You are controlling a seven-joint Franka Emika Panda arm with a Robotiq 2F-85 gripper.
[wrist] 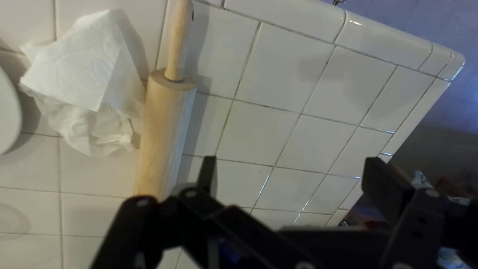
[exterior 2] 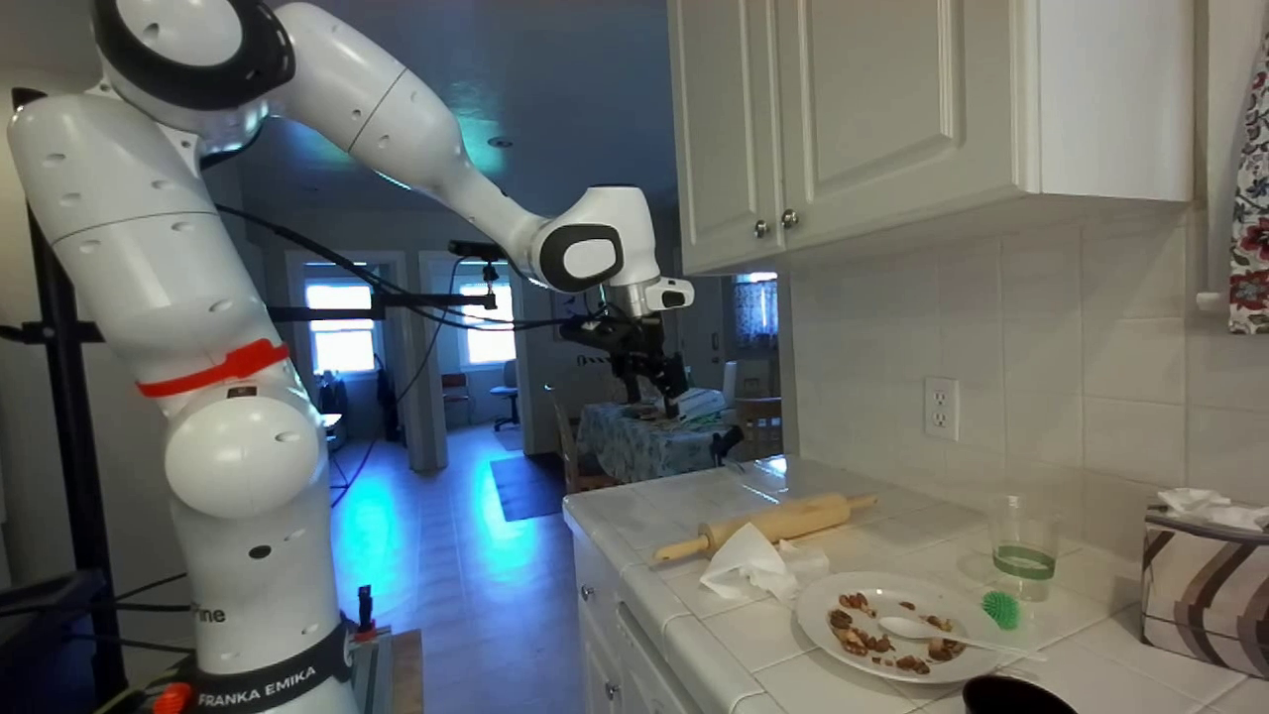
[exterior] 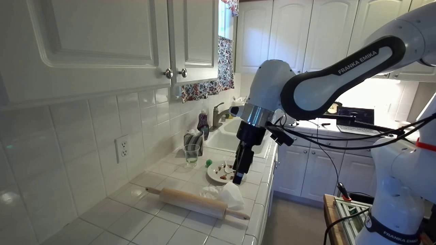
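My gripper is open above the counter, its black fingers [wrist: 207, 174] wide apart with only tile and the counter edge visible below the gap. A wooden rolling pin [wrist: 162, 134] lies on the tiles, left of the gap in the wrist view. Against it rests a crumpled white paper towel [wrist: 85, 76]. Behind the towel in exterior view 1 sits a white plate [exterior 2: 821, 613] with brown food scraps [exterior 2: 857, 637] and a white plastic spoon [exterior 2: 940, 632]. A green spiky ball [exterior 2: 1000, 609] and a clear cup [exterior 2: 1024, 553] stand beside the plate.
A striped tissue box [exterior: 193, 143] and a soap bottle [exterior: 203, 124] stand by the wall near the sink [exterior: 224, 136]. A dark round rim [exterior 2: 1011, 696] shows at the bottom of exterior view 2. Bare tile [wrist: 264, 130] extends beyond the rolling pin to the counter's edge.
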